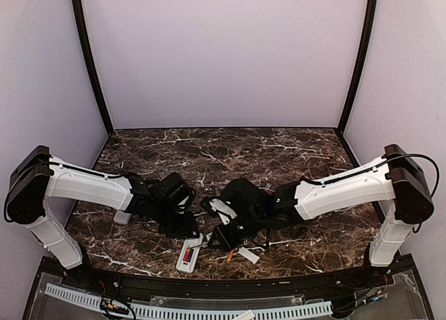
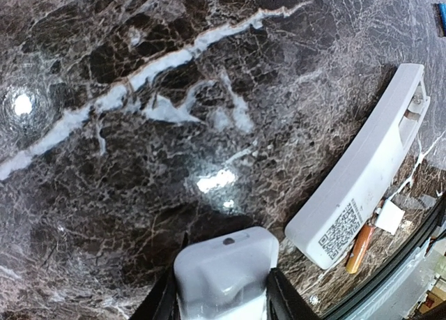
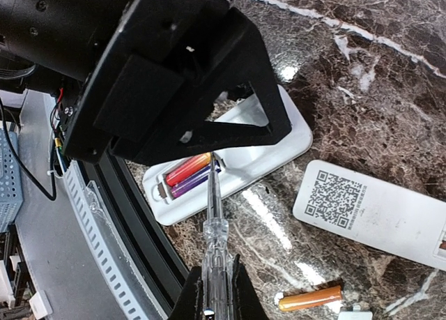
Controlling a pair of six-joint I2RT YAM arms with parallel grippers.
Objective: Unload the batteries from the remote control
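Note:
A white remote control (image 1: 186,264) lies at the table's front, its battery bay uncovered. Inside the bay, a red-orange battery (image 3: 188,169) and a purple battery (image 3: 192,183) lie side by side. My left gripper is part open around the remote's far end, a finger at each side. My right gripper is shut on a slim clear tool (image 3: 217,240). That tool's tip reaches the batteries' ends at the edge of the bay; whether it touches them is hard to tell. In the right wrist view, the left gripper covers part of the remote.
Beside the remote lies a white piece with a printed code (image 3: 334,198). An orange battery (image 3: 310,298) and a small white piece (image 3: 356,313) rest near it. Another pale object (image 1: 122,217) lies at the left. The back of the table is clear.

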